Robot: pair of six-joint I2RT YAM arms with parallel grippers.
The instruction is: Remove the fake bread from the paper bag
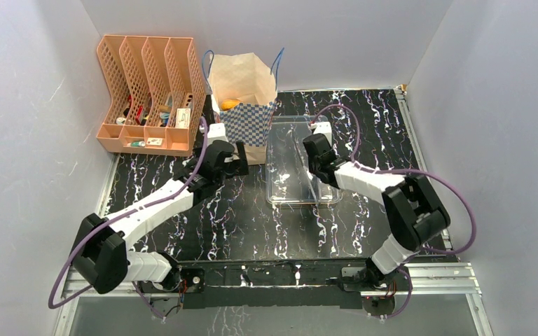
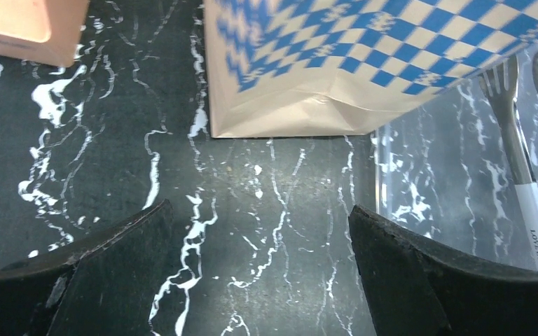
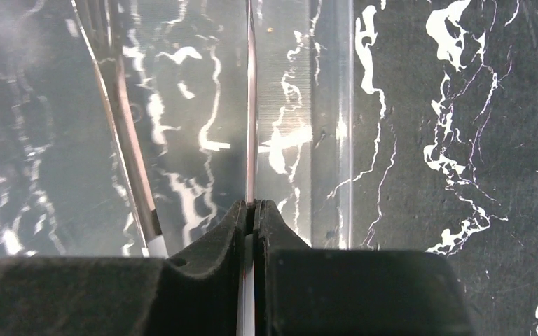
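Note:
A brown paper bag [image 1: 255, 70] with a blue-checked lower front stands upright at the back. Something yellow-orange, which looks like the fake bread [image 1: 230, 104], shows through its opening. My left gripper is open and empty, low in front of the bag's base. Over the clear tray [image 1: 269, 185], my right gripper is shut on a thin metal fork [image 3: 251, 119], turned edge-on, near where its light handle begins. A second fork [image 2: 510, 133] lies in the tray, left of the held one. The handle's far end is hidden from the right wrist view.
An orange divided organizer [image 1: 147, 91] with small items stands at the back left, beside the bag. The dark marbled table [image 1: 252, 231] is clear in front of the tray and along its right side. Grey walls close in both sides.

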